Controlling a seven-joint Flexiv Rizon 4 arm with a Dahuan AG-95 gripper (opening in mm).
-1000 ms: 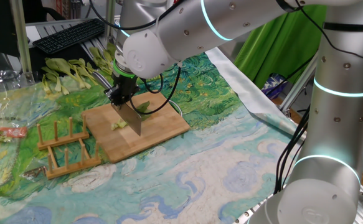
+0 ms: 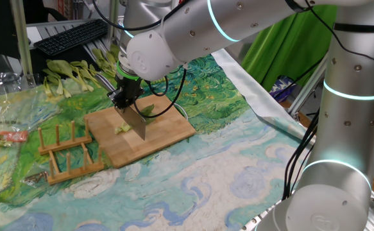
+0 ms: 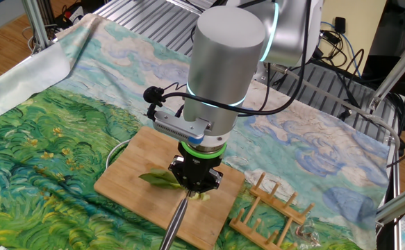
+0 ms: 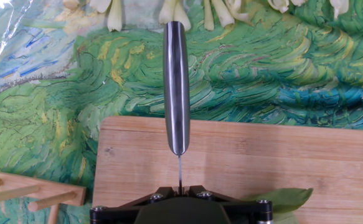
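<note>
My gripper is shut on a knife, pinching it where the thin blade meets the handle. The steel knife handle (image 4: 177,87) points away from me in the wrist view. In exterior view 1 the broad blade of the knife (image 2: 134,123) hangs edge-down at the cutting board (image 2: 167,136); whether it touches the wood I cannot tell. Beside the blade lies a leafy green vegetable (image 3: 162,178), with pale cut pieces (image 2: 122,129) on the other side of the blade. In the wrist view only a leaf (image 4: 287,199) shows, right of my gripper.
A wooden peg rack (image 2: 67,154) stands close beside the board. More leafy greens (image 2: 61,70) lie along the far table edge, near clear plastic packaging (image 2: 7,102). The patterned cloth (image 2: 193,186) in front of the board is bare.
</note>
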